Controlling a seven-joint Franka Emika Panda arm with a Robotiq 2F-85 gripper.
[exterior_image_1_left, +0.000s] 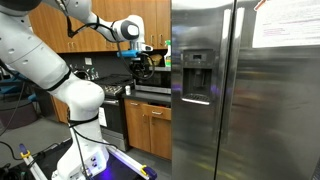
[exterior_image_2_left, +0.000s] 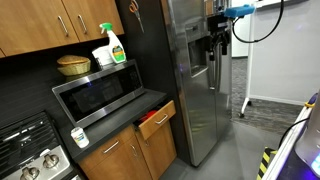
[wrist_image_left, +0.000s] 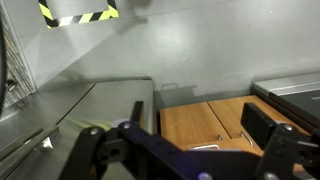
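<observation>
My gripper hangs high in front of the kitchen counter, pointing down, with no contact visible. In exterior view 2 the gripper appears in front of the steel fridge. Its fingers are spread in the wrist view, dark fingers at the bottom with nothing between them. Below the counter, a wooden drawer is pulled partway out, and something red shows inside. The cabinet doors beneath look shut.
A microwave stands on the dark counter; a spray bottle and a basket sit on top of it. A white can stands near the stove. Grey floor lies open, with a yellow-black tape mark.
</observation>
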